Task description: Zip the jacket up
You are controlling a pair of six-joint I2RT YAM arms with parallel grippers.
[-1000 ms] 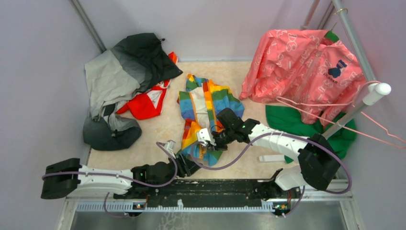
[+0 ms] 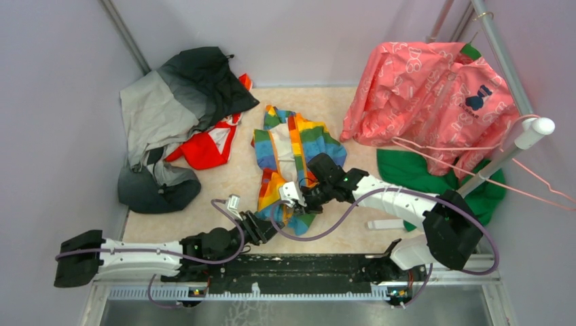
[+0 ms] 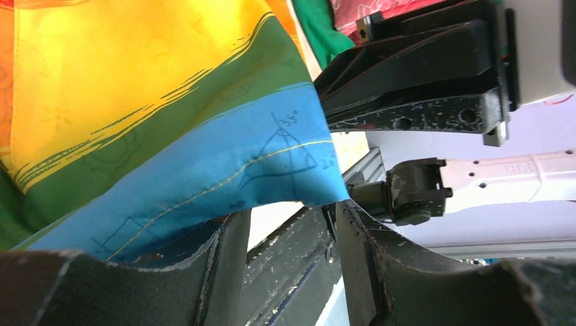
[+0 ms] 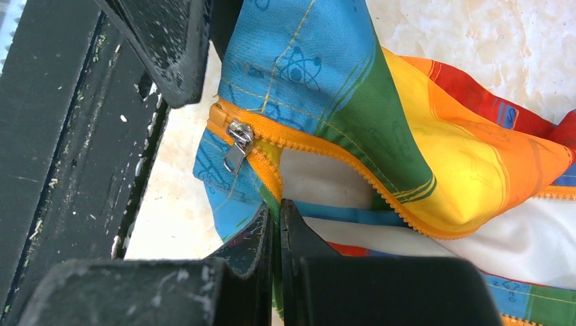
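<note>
The rainbow-striped jacket (image 2: 319, 139) lies in the middle of the table, its front apart. In the right wrist view its orange zipper (image 4: 333, 151) shows, with a metal slider (image 4: 239, 139) near the hem. My right gripper is shut on the jacket's green and blue edge just below the slider. My left gripper stands part open at the jacket's bottom; in the left wrist view the blue hem (image 3: 258, 156) hangs just above its fingers, with nothing clearly between them.
A grey-black garment (image 2: 170, 109) and red garment (image 2: 207, 149) lie left. A pink garment (image 2: 421, 95), hangers and a rail (image 2: 502, 68) stand right, over green cloth (image 2: 401, 166). The table's front edge is close to both grippers.
My left arm has shifted slightly left and back from the jacket's lower edge. The right arm and the jacket look unchanged.
</note>
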